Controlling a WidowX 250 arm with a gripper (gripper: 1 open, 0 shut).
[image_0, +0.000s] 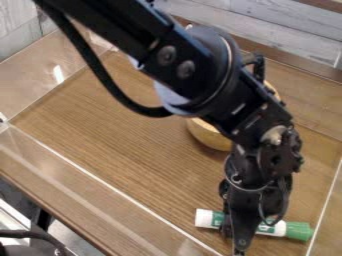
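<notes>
My gripper (247, 225) points straight down at the front right of the wooden surface, shut on a green and white tube (293, 229) that lies crosswise there, white end to the left and green cap to the right. The fingers cover the middle of the tube. Behind the arm, a yellowish round bowl (207, 135) is mostly hidden.
The wooden surface (107, 135) is clear on the left and middle. Pale wooden walls (287, 30) border it at the back and left. Some dark black part (40, 243) is at the bottom-left corner.
</notes>
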